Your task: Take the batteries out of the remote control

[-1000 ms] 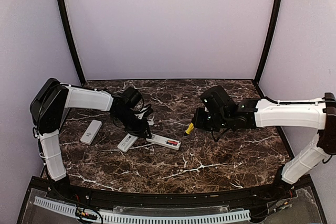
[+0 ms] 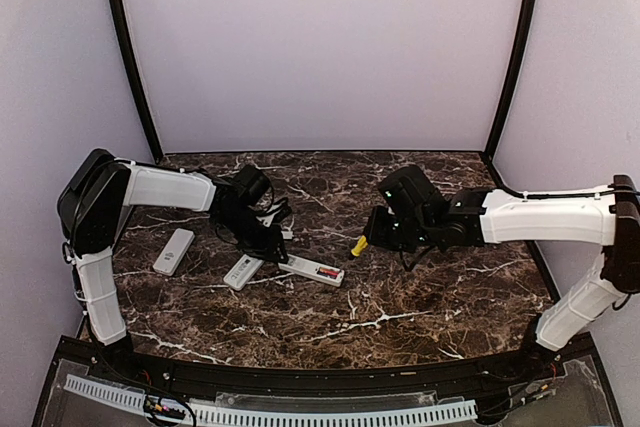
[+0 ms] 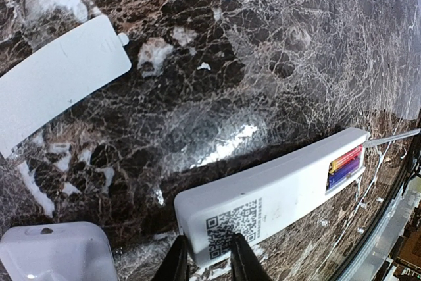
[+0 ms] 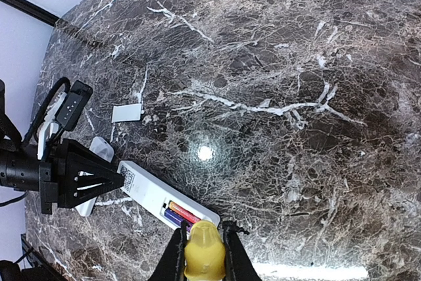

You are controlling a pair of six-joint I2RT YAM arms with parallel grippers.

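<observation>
A white remote control (image 3: 296, 185) lies back side up, its battery compartment uncovered at the end away from my left gripper. That gripper is shut on the remote's other end, by the printed code. Inside the compartment sit a red battery (image 4: 184, 212) and a purple battery (image 4: 174, 218), side by side. My right gripper is shut on the yellow handle (image 4: 204, 249) of a screwdriver. In the left wrist view the screwdriver's metal shaft (image 3: 395, 138) reaches the compartment end of the remote; whether it touches a battery I cannot tell.
A loose white cover (image 3: 62, 77) lies flat behind the remote. Another white remote (image 2: 243, 272) rests beside the left gripper, and a further one (image 2: 174, 252) lies farther left. The table's middle back and right front are bare.
The right gripper and the yellow screwdriver have shifted very slightly. The left arm, the remote and both batteries look the same as before.
</observation>
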